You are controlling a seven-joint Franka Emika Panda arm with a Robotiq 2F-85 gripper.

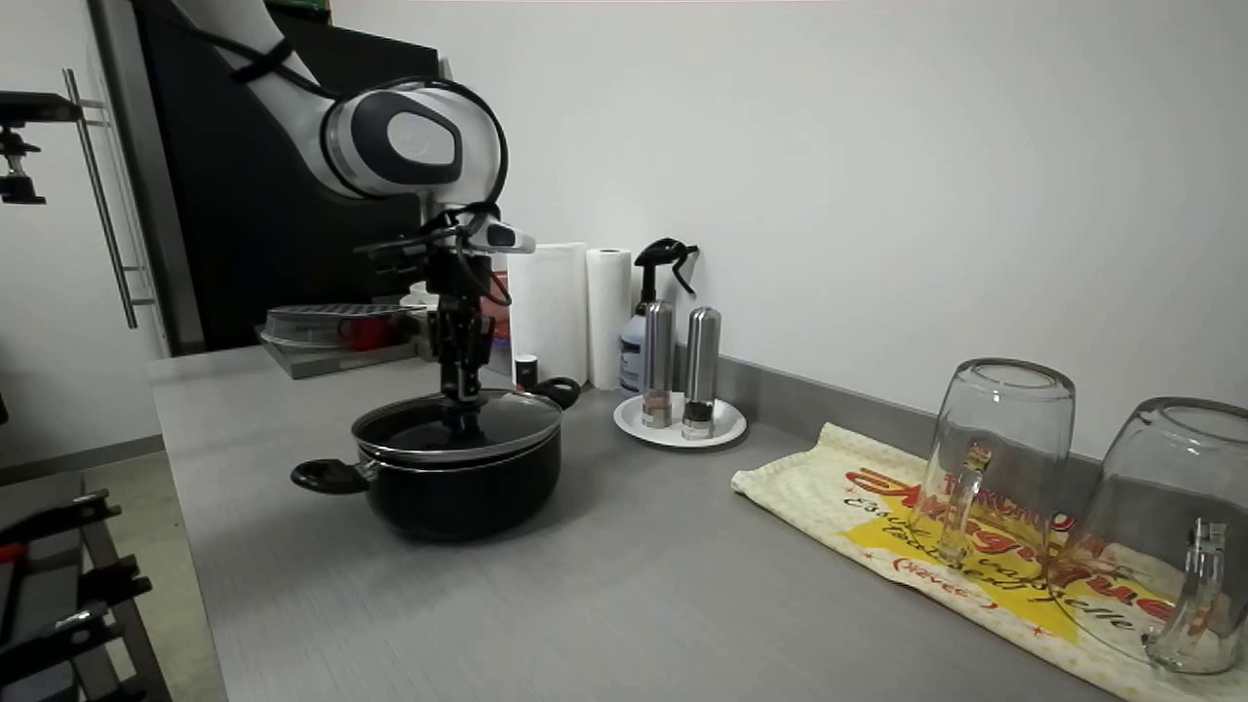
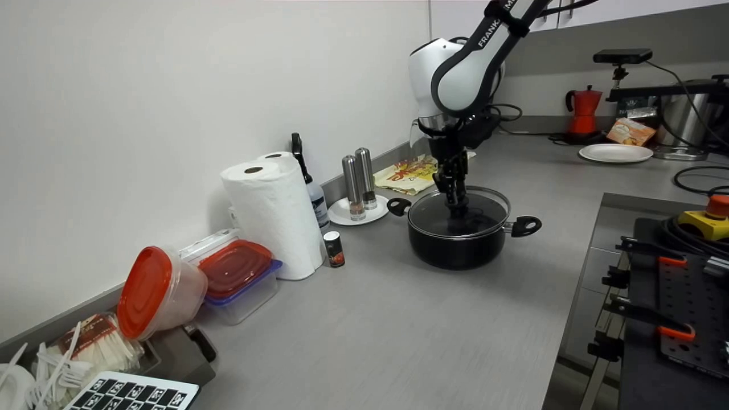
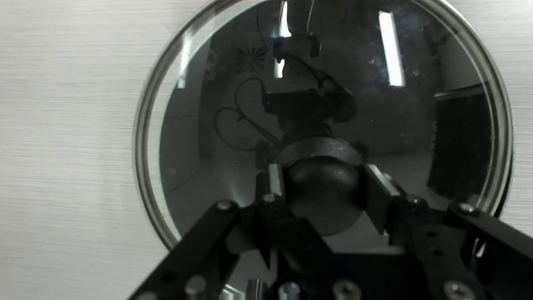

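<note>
A black two-handled pot stands on the grey counter. Over its opening is a glass lid with a metal rim, lying nearly level; in exterior view 1 a narrow gap shows between the rim and the pot. My gripper points straight down at the lid's centre. Its fingers are shut on the round black lid knob, one on each side. The pot's inside is hidden beneath the dark, reflecting glass.
Behind the pot stand paper towel rolls, a small spice jar and a white plate with two grinders. Two glass mugs rest on a cloth. The counter in front is clear.
</note>
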